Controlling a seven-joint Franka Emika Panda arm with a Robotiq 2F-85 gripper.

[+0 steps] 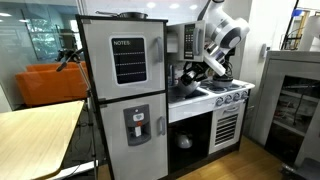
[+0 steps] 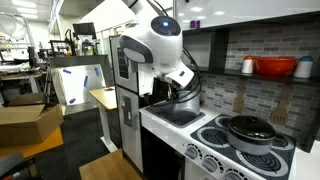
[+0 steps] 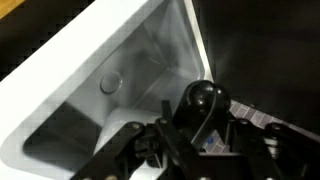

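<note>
In the wrist view a dark, glossy, rounded object [image 3: 203, 100] sits between the fingers of my gripper, which is shut on it. What the object is cannot be made out. A grey sink basin [image 3: 125, 85] with a white rim lies below and to the left, its drain visible. From outside, my gripper [image 1: 187, 78] hangs above the sink side of the toy kitchen counter. In the second exterior view the white arm [image 2: 150, 45] reaches in front of the fridge, over the sink [image 2: 172, 110]; the held object is hard to pick out there.
A black lidded pot [image 2: 250, 133] stands on the stove, right of the sink. Red and white dishes [image 2: 275, 67] sit on the shelf above, with utensils hanging below. The tall fridge [image 1: 128, 90] borders the counter's left side. A kettle [image 1: 184, 142] stands in the lower opening.
</note>
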